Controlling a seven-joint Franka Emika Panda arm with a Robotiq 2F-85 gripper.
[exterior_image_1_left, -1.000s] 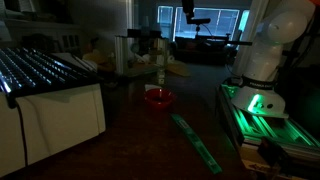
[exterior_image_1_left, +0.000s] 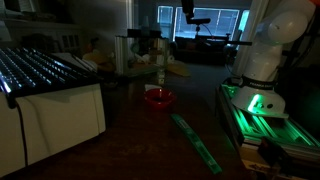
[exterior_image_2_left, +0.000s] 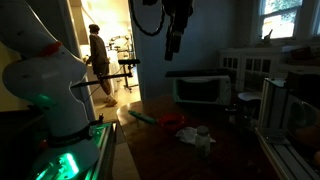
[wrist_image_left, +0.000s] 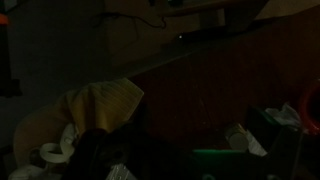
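Observation:
A red bowl (exterior_image_1_left: 160, 97) rests on the dark brown table (exterior_image_1_left: 110, 150); exterior view 2 shows the bowl (exterior_image_2_left: 172, 120) too. Nearer the front in exterior view 1 lies a long green strip (exterior_image_1_left: 197, 145), apart from the bowl. Behind the bowl stands a small clear jar (exterior_image_1_left: 161, 76). My gripper (exterior_image_2_left: 174, 42) hangs high above the table, touching none of these. In the very dark wrist view, its two dark fingers seem to be spread apart at the lower edge, with nothing seen held. Part of the red bowl (wrist_image_left: 309, 112) shows at the right edge there.
A white toaster-oven-like box (exterior_image_1_left: 60, 122) with a black ribbed top takes up the left side in exterior view 1. A yellowish cloth (wrist_image_left: 105, 102) lies at lower left in the wrist view. Open table surrounds the bowl and strip.

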